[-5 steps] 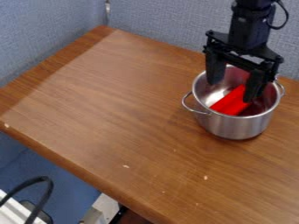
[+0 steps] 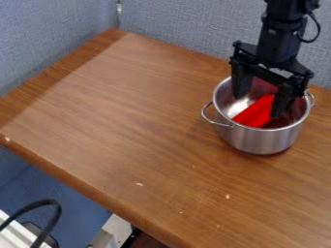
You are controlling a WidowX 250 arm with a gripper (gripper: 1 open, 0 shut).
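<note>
A steel pot with wire side handles stands on the right of the wooden table, with a red object lying inside it. My black gripper hangs over the pot, its fingers spread open and reaching down inside the rim on either side above the red object. Whether the fingers touch it I cannot tell.
The wooden table is clear to the left of the pot and in front. A grey wall rises behind. Black cables and a white item lie off the table at the lower left.
The gripper has shifted slightly downward over the pot. The pot and red object look about the same.
</note>
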